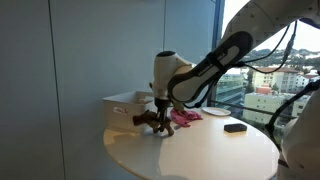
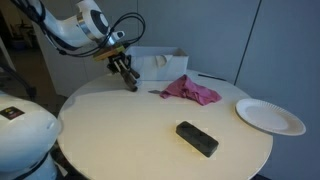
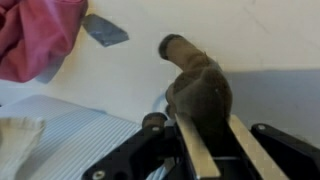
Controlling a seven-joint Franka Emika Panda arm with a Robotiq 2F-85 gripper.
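Note:
A brown plush toy hangs from my gripper, which is shut on its soft body. One stubby limb with a dark tip points up in the wrist view, and part of the toy is hidden by the fingers. In exterior view 1 the gripper holds the toy just above the table's far-left part, in front of the white box. From exterior view 2, the gripper and the dark toy appear in front of the box's left end.
A pink cloth lies crumpled right of the box, with a small grey piece beside it. Farther right are a black block and a white plate. The table's front is clear.

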